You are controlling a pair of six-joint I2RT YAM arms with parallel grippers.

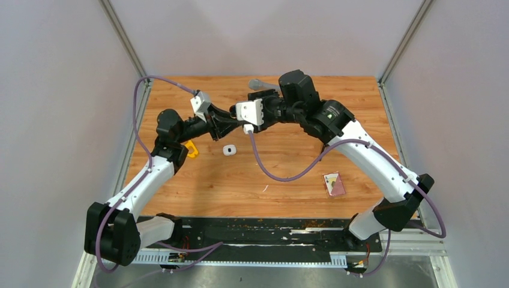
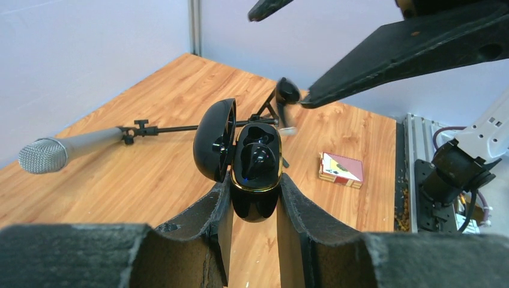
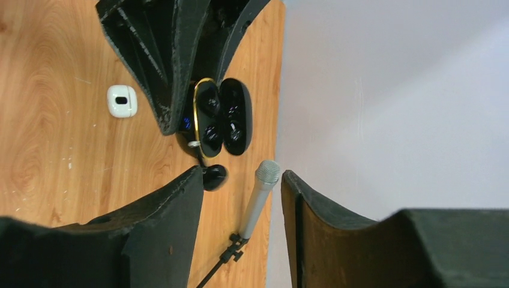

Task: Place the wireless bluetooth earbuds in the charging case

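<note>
The glossy black charging case [image 2: 256, 165], gold-rimmed and lid open, is in my left gripper, which is shut on it in mid-air. A blurred black earbud [image 2: 288, 93] is in the air beside the case in the left wrist view, clear of its slots. The right wrist view has the same earbud [image 3: 214, 177] below the case, stem upward, also blurred. My right gripper stands open, its fingers wide apart and gripping nothing. Inside the case are rounded dark shapes; I cannot tell whether one is another earbud.
A white earbud case [image 1: 229, 150] lies on the wooden table [image 1: 240, 192]. Behind the grippers is a grey microphone [image 2: 78, 151] on a thin stand. A card box [image 1: 334, 184] is at the right, a yellow object [image 1: 191, 149] at the left.
</note>
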